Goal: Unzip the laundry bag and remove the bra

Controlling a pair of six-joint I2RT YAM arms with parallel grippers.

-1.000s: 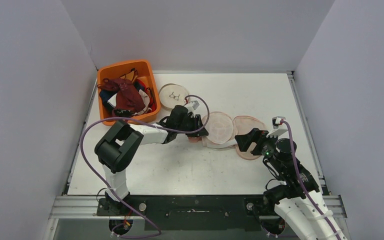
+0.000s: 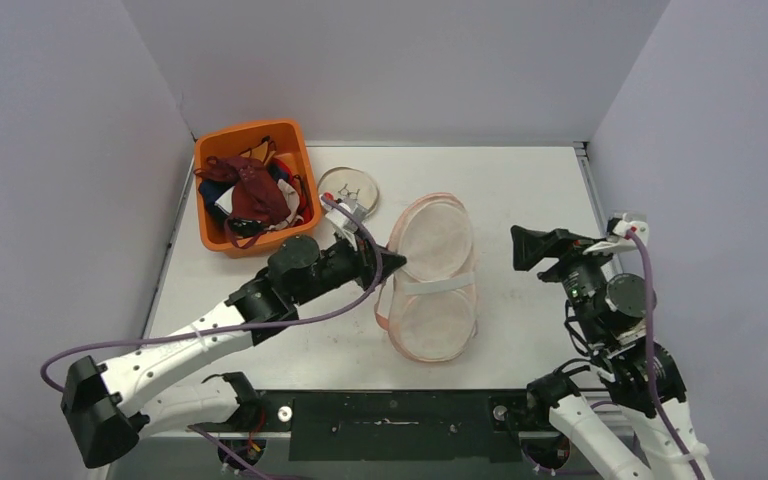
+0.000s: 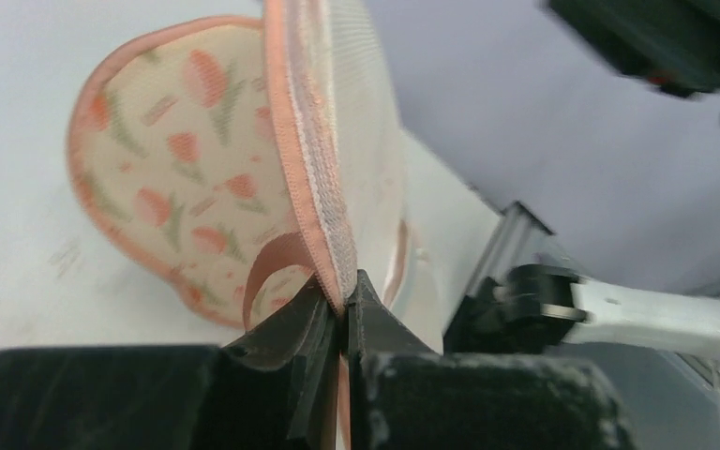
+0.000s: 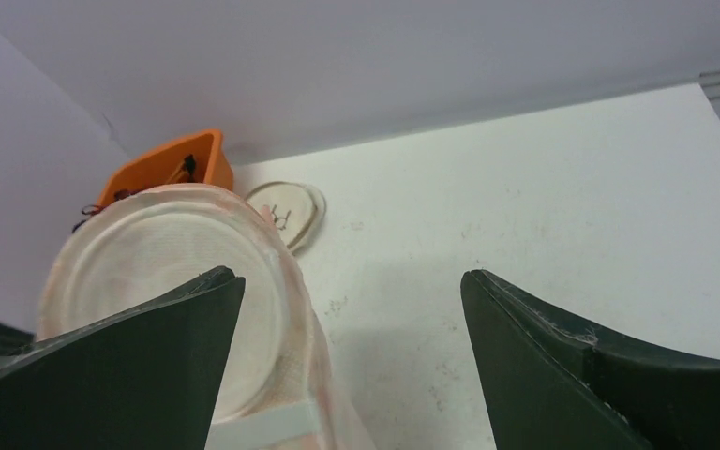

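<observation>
The pale peach laundry bag (image 2: 435, 250) hangs raised and stretched lengthwise, two round panels with a white band between; its tulip-printed side (image 3: 187, 150) shows in the left wrist view. My left gripper (image 2: 392, 262) is shut on the bag's zippered pink edge (image 3: 309, 187), which runs up from between its fingertips. My right gripper (image 2: 525, 248) stands open to the right of the bag, apart from it, nothing between its fingers; the bag (image 4: 187, 262) shows at lower left in its view. No bra can be made out within the bag.
An orange bin (image 2: 207, 220) full of clothes stands at back left, with a round cream item (image 2: 360, 180) beside it. Walls enclose the back and sides. The white table (image 2: 520, 190) is clear at the back right.
My left gripper has come toward the front and lifted the bag, which has swung from lying sideways to hanging lengthwise. My right gripper has moved up and to the right, away from it.
</observation>
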